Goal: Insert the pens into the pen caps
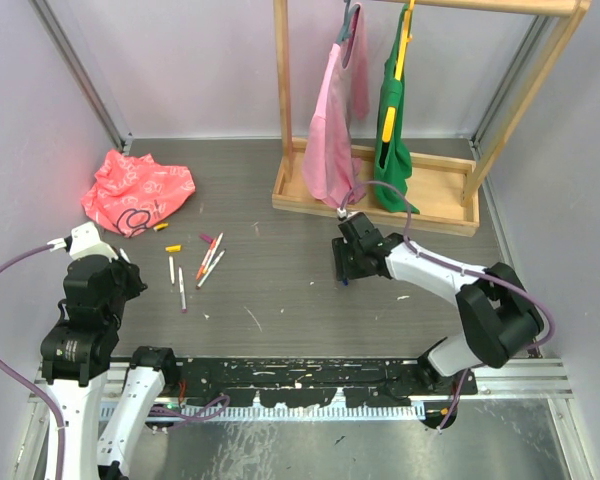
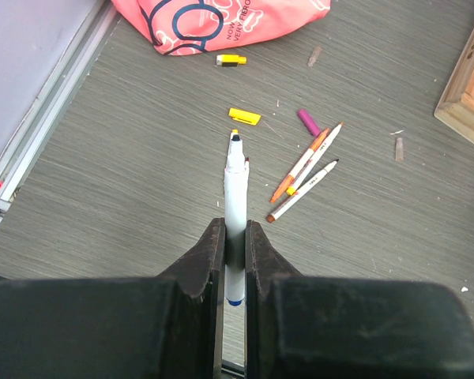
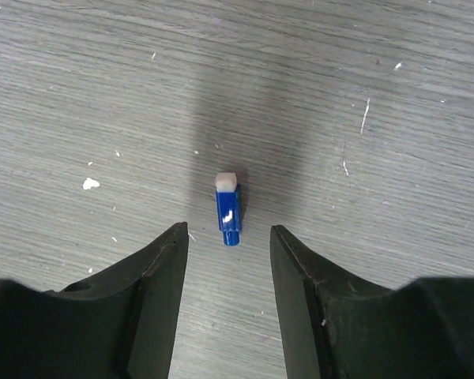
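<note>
My left gripper is shut on a white pen (image 2: 235,197), held with its dark tip toward the back over the left of the table. My right gripper is open just above a blue cap (image 3: 229,209) lying on the table, fingers either side and not touching it. Several loose pens lie left of centre, among them an orange pen (image 2: 299,164) and a white pen (image 2: 302,190), with yellow caps (image 2: 244,116) and a purple cap (image 2: 308,121) nearby.
A pink bag (image 1: 138,188) lies at the back left. A wooden rack (image 1: 440,215) with hanging pink and green garments stands at the back right. The middle of the table is mostly clear, with small scraps.
</note>
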